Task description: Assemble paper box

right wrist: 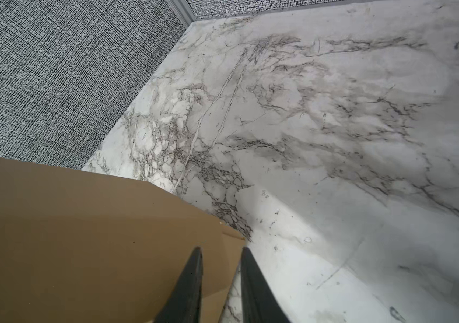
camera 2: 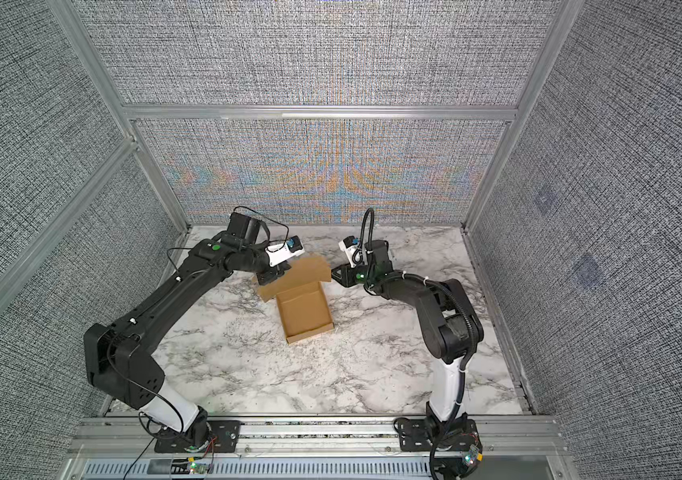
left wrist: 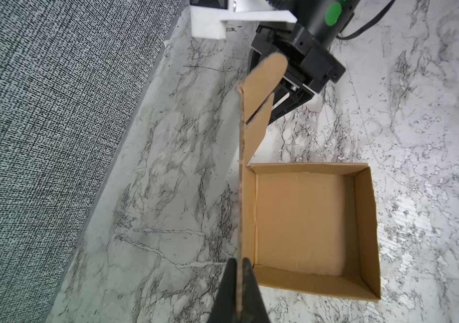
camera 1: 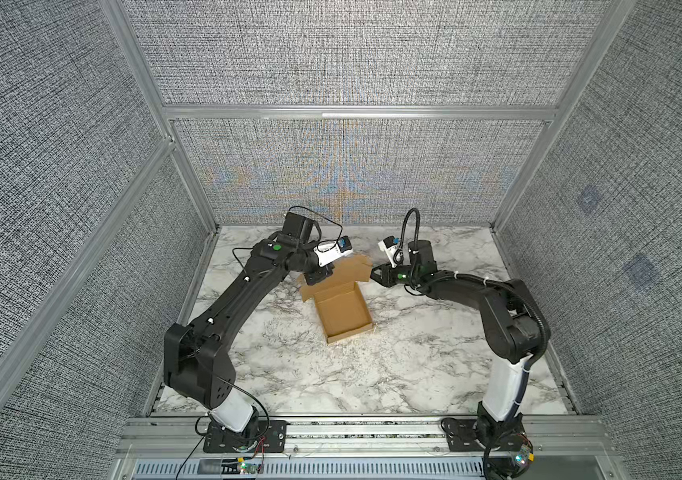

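Note:
A cardboard box [camera 1: 344, 312] sits open-topped at the table's middle, its lid [camera 2: 309, 272] raised at the back; the left wrist view shows the lid [left wrist: 259, 80] nearly edge-on. My left gripper is shut at that lid, the thin card line running up from its fingertips. My right gripper is beside the lid's right end, its fingertips slightly apart, close to a cardboard edge [right wrist: 207, 237]. Whether anything is between them is unclear.
The marble table [camera 1: 421, 352] is clear around the box. Textured walls [camera 1: 341, 168] border the table at the back and sides.

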